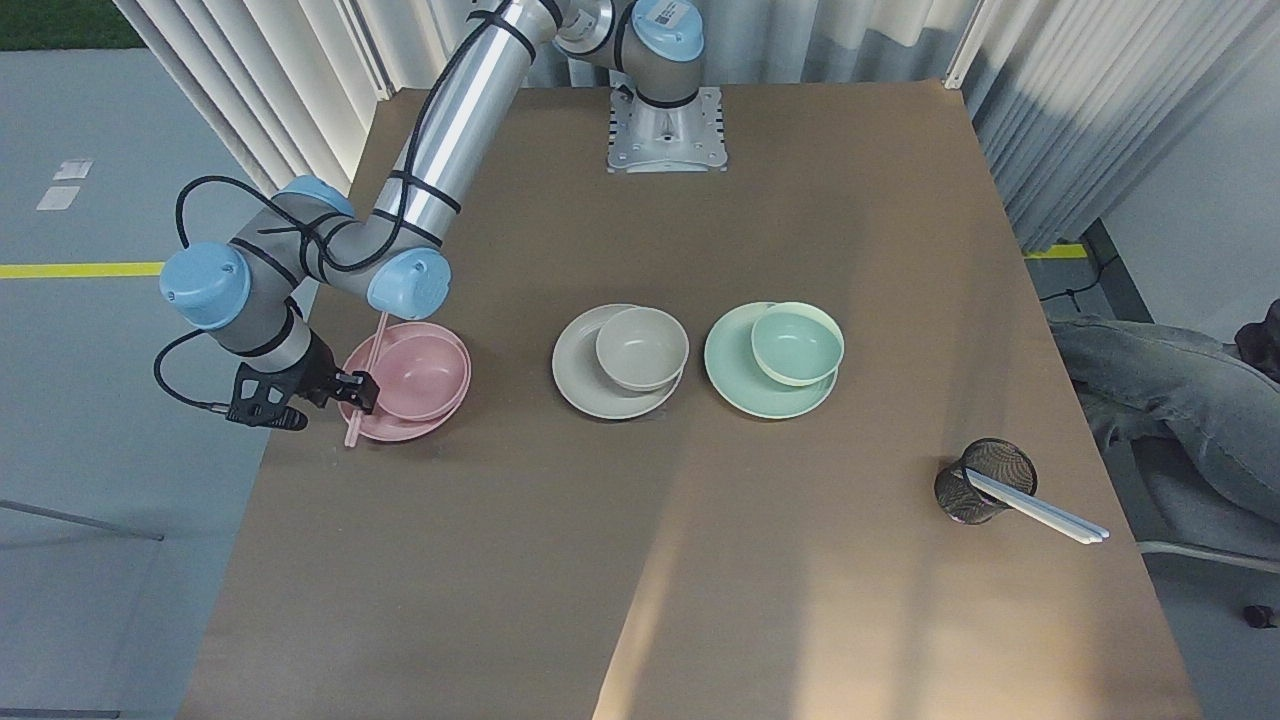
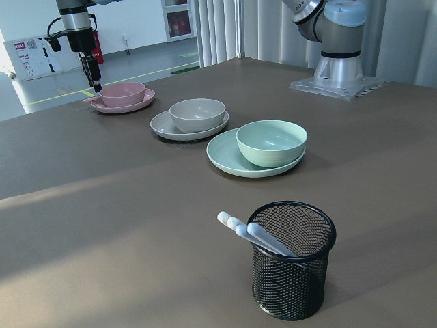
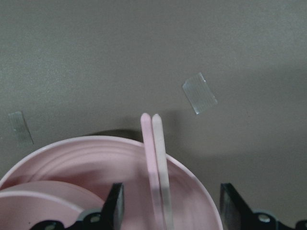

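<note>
My gripper is open over the pink plate. A pair of chopsticks, one pink, one paler, lies across that plate's rim between the two fingers, untouched as far as the wrist view shows. The pink bowl sits in the plate. A grey bowl on its plate and a mint bowl on its plate stand to the right. A black mesh cup holding several pale chopsticks stands near the table's right edge.
The robot base is at the back of the brown table. The pink set is near the left edge. The middle front is clear. A seated person is beside the right edge.
</note>
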